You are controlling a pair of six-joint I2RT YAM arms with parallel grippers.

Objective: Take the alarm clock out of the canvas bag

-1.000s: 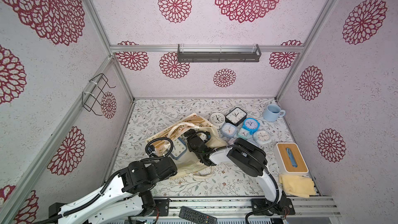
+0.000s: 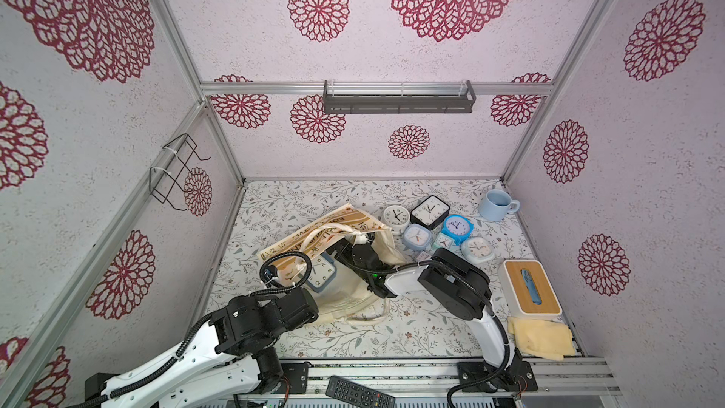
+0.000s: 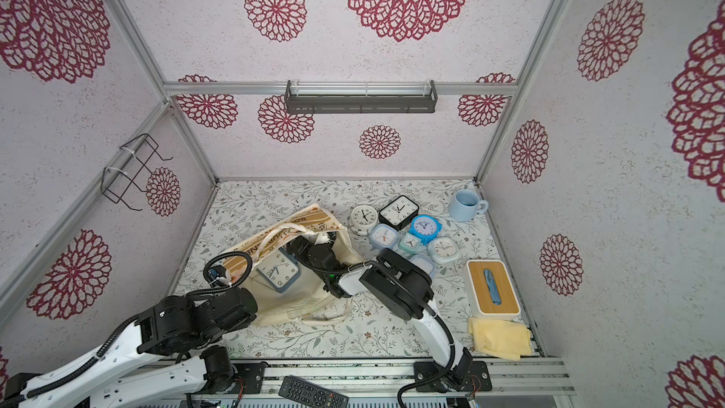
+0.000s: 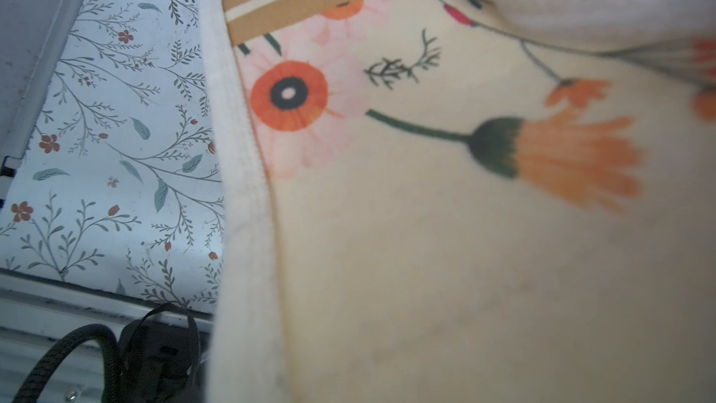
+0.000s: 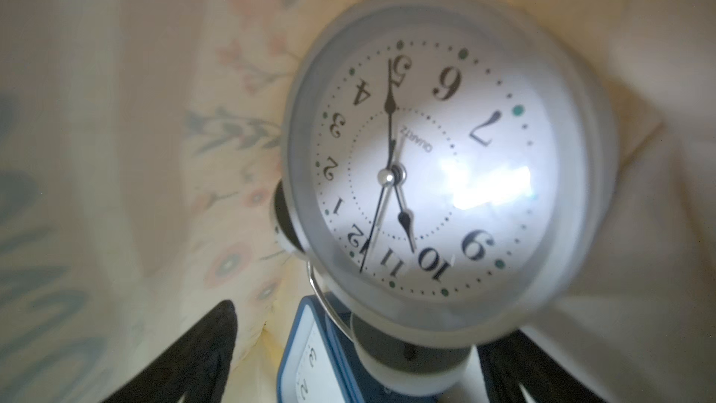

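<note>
The canvas bag lies with its mouth gaping; its flowered cloth fills most of the left wrist view. Inside it, a round white twin-bell alarm clock faces the right wrist camera, bells downward in that view. My right gripper is in the bag, open, its fingers spread to either side of the clock's bell end without closing on it. A square blue alarm clock also rests in the bag. My left gripper is at the bag's left edge, shut; its fingertips are hidden, so cloth between them cannot be made out.
Several clocks, among them a black square one, cluster right of the bag. A blue mug, a wooden-topped box and a yellow cloth line the right side. Floor in front of the bag is free.
The bag's back flap has shifted slightly left from where it was about a second ago. My left arm has moved slightly left over the second; my right gripper has moved slightly within the bag.
</note>
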